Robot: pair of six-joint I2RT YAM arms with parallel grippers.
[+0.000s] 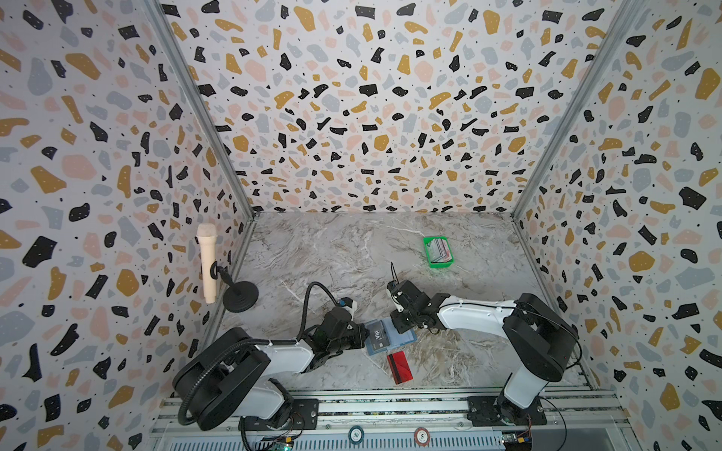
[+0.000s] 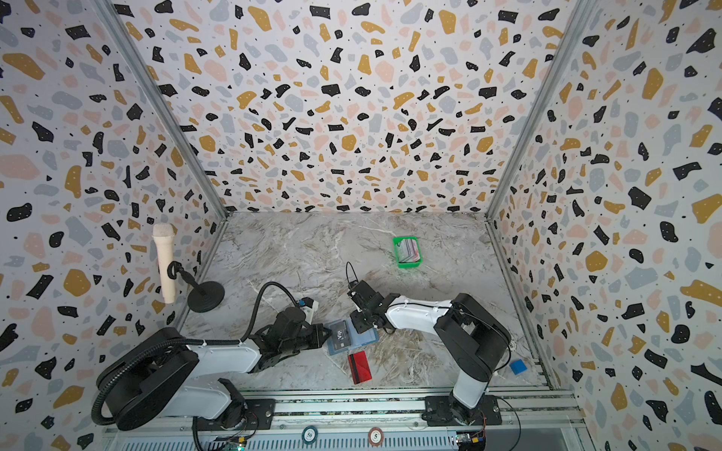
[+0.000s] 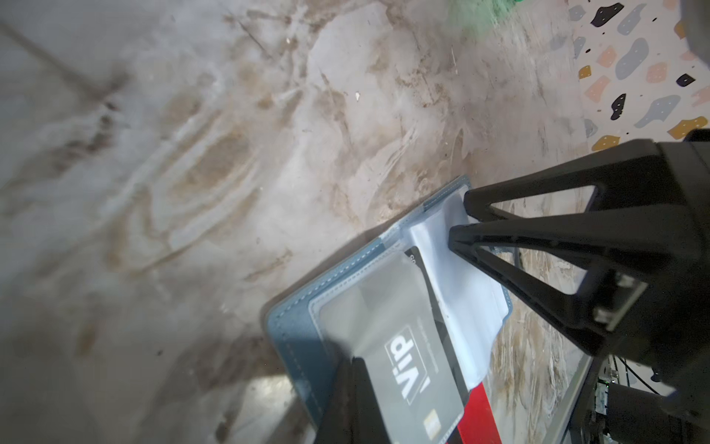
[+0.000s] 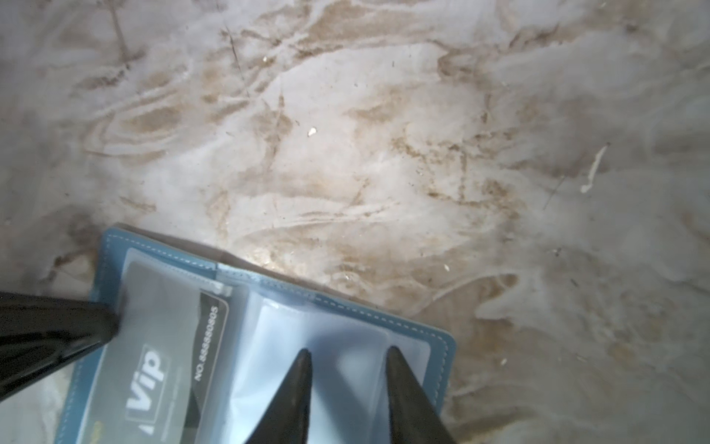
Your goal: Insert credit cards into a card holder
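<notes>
The blue card holder (image 1: 390,333) lies opened out on the table, a grey VIP card (image 3: 410,347) in its left clear pocket. Pale film covers the right half, and no card shows there. My left gripper is shut at the holder's left side, nothing visible between its fingertips. Over the right half, my right gripper stands part open, with a gap between its blurred fingers and only pale film beneath. A red card (image 1: 401,367) with a dark stripe lies just in front of the holder.
A green basket (image 1: 441,262) with several cards stands farther back on the right. At far left is a black round stand (image 1: 240,296) with a pale handle. The back middle of the table is clear.
</notes>
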